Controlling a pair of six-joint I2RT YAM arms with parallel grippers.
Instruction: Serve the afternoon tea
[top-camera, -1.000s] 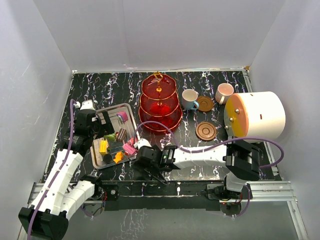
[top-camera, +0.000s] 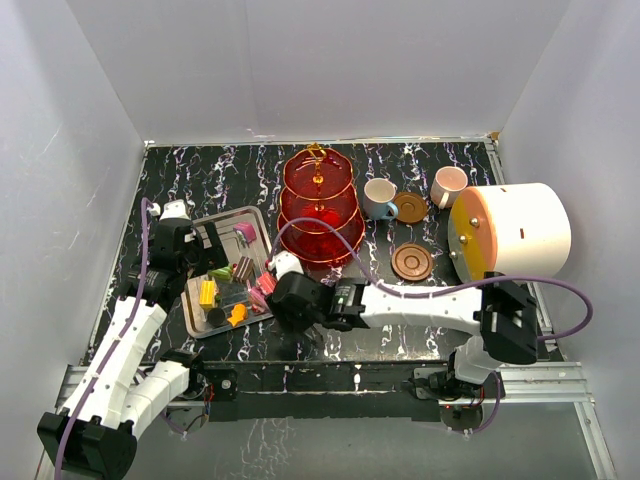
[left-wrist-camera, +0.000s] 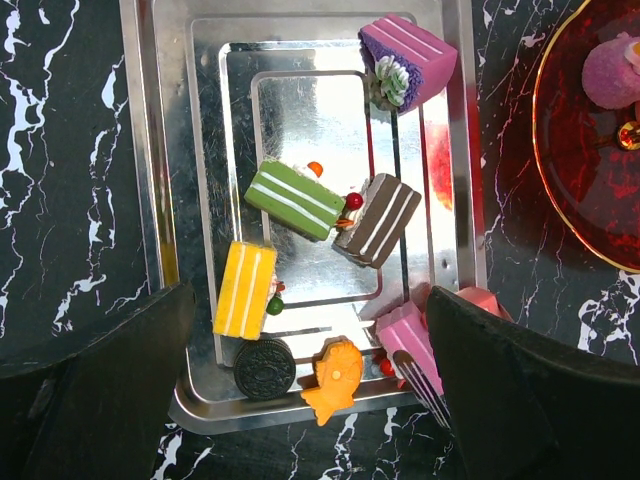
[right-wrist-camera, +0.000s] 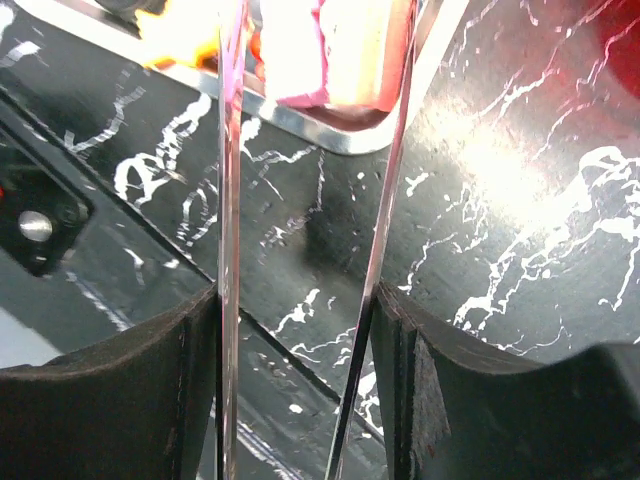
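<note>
Cake slices and small sweets lie in the metal tray (left-wrist-camera: 157, 200): purple (left-wrist-camera: 425, 60), green (left-wrist-camera: 295, 200), brown (left-wrist-camera: 378, 220), yellow (left-wrist-camera: 244, 290) and pink (left-wrist-camera: 405, 335). A black cookie (left-wrist-camera: 265, 369) and an orange fish-shaped piece (left-wrist-camera: 336, 380) lie near its front edge. My left gripper is open above the tray, nothing held. At the tray's front right corner, my right gripper has its thin fingers apart, the pink and red slices (right-wrist-camera: 365, 55) showing between them. The red three-tier stand (top-camera: 345, 246) is right of the tray, with a purple treat (left-wrist-camera: 610, 75) on it.
Two mugs, blue-white (top-camera: 379, 198) and pink (top-camera: 449, 185), stand at the back right beside two brown coasters (top-camera: 411, 262). A cream toaster-like box (top-camera: 520, 232) fills the right side. Bare black marbled table lies front right of the tray.
My right gripper has moved back, away from the table's front edge. Its elbow has shifted right. The left arm looks unmoved.
</note>
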